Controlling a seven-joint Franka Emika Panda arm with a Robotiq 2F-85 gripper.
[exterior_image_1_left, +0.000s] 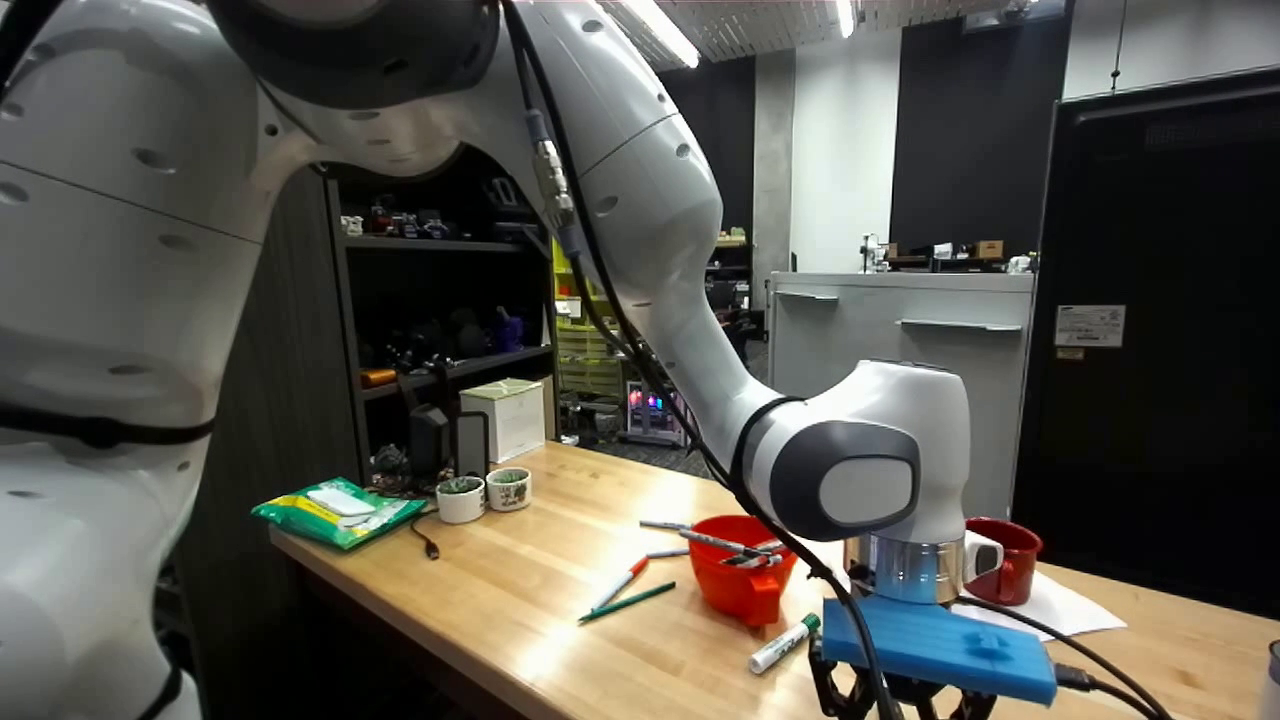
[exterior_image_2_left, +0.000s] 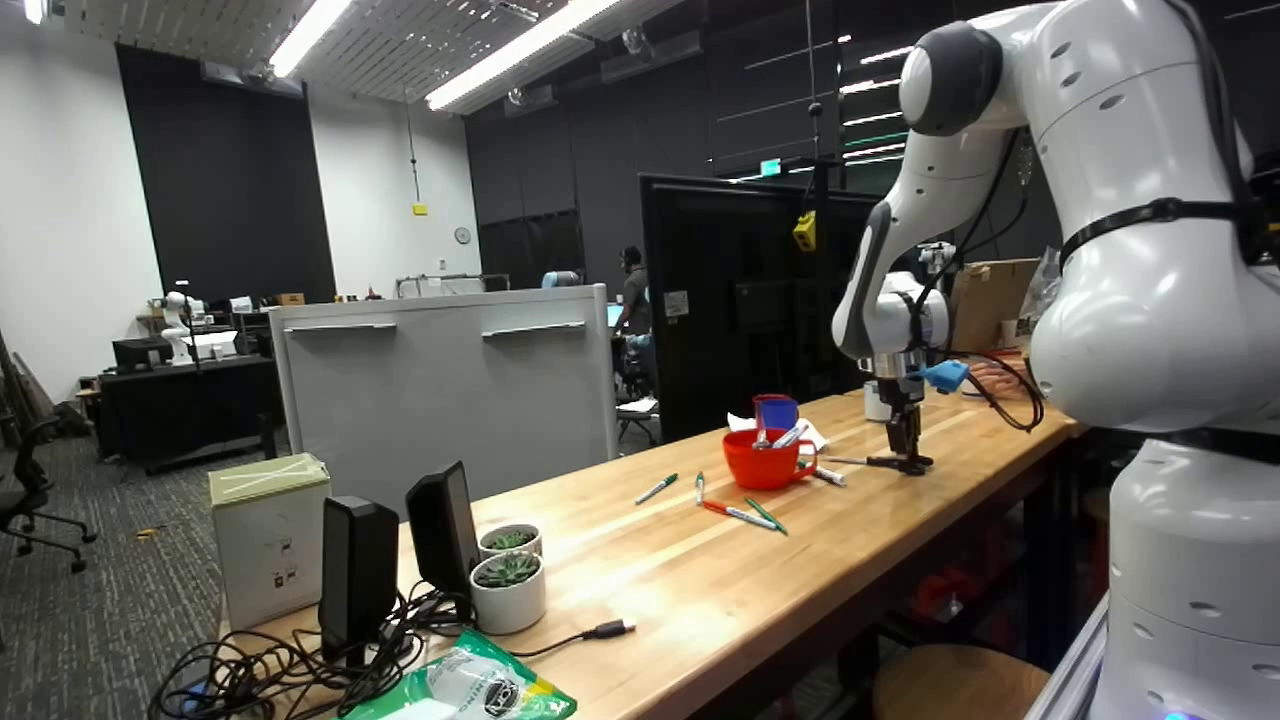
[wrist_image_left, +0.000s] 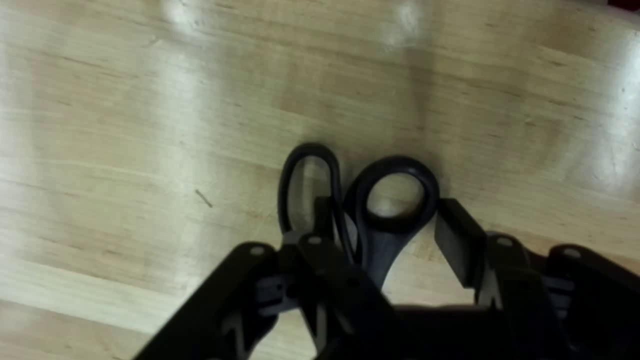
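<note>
Black-handled scissors (wrist_image_left: 393, 231) lie on the wooden table in the wrist view, both finger loops visible and the blades hidden under the gripper. My gripper reaches down over the handles with its fingers part open. One fingertip (wrist_image_left: 322, 213) appears over or inside the left loop; the other (wrist_image_left: 459, 240) is just right of the right loop. Some gap shows between the fingers and the scissors' right handle, so no firm hold is visible. In exterior view 2 the gripper (exterior_image_2_left: 908, 456) is down at the tabletop; exterior view 1 cuts off its fingertips.
A red bowl (exterior_image_1_left: 726, 588) with markers in it stands close by, a green-capped marker (exterior_image_1_left: 783, 644) beside it. Several pens lie loose on the table. A dark red mug (exterior_image_1_left: 1014, 564) stands behind the wrist. Small potted plants (exterior_image_2_left: 509, 590) are at the far end.
</note>
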